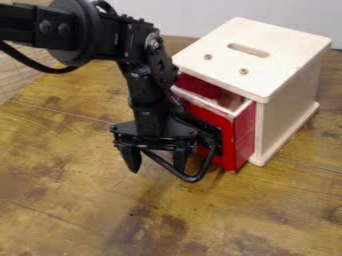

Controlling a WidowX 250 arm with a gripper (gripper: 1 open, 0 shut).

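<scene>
My black gripper (158, 152) hangs low over the wooden floor at the centre of the view, fingers pointing down and spread open, with nothing visible between them. It stands just left of the red front (233, 142) of a white wooden box (287, 115), close to it or touching; I cannot tell which. The red part stands slightly out from the box, with a gap at its top showing a red and white interior. My arm hides part of the red front's left side.
The box has a slotted top with two screws. Bare wooden floor (80, 190) lies free to the left and in front. A pale wall (174, 12) runs along the back.
</scene>
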